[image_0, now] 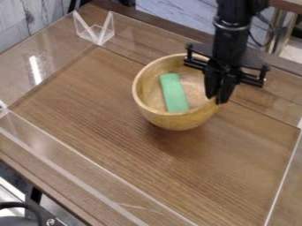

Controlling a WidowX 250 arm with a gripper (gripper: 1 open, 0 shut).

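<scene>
My black gripper (218, 81) is over the right rim of a yellow bowl (160, 115), its fingers at the rim; whether it is shut on it is hard to see. The bowl holds a green block (174, 92) and sits right of the table's middle, toward the back. Whether it rests on the table or hangs above it I cannot tell.
The wooden table (106, 150) is clear at the left and in front. A clear angular object (94, 26) stands at the back left. Part of a black object (18, 212) shows at the bottom left corner.
</scene>
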